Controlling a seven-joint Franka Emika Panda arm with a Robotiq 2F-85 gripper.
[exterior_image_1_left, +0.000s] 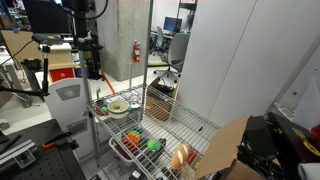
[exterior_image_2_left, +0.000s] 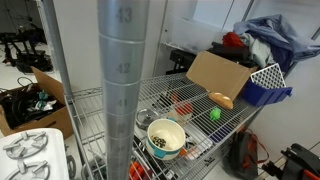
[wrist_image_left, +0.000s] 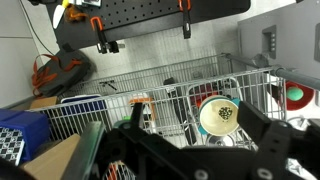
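Observation:
High over the left end of the wire rack, my gripper (exterior_image_1_left: 93, 72) hangs from the dark arm in exterior view 1. Its two dark fingers stand wide apart at the bottom of the wrist view, so the gripper looks open, with nothing seen held between them. A round, pale bowl (exterior_image_1_left: 119, 106) with a yellowish inside rests on the rack. That bowl (wrist_image_left: 218, 116) appears well below the fingers in the wrist view, and in exterior view 2 the bowl (exterior_image_2_left: 166, 136) shows some contents too small to make out.
A green item (exterior_image_1_left: 154, 145) and an orange-brown, bread-like item (exterior_image_1_left: 180, 156) lie further along the rack. An open cardboard box (exterior_image_2_left: 218, 72) stands at its far end, near a blue crate (exterior_image_2_left: 262, 94). A grey post (exterior_image_2_left: 121, 80) blocks part of exterior view 2.

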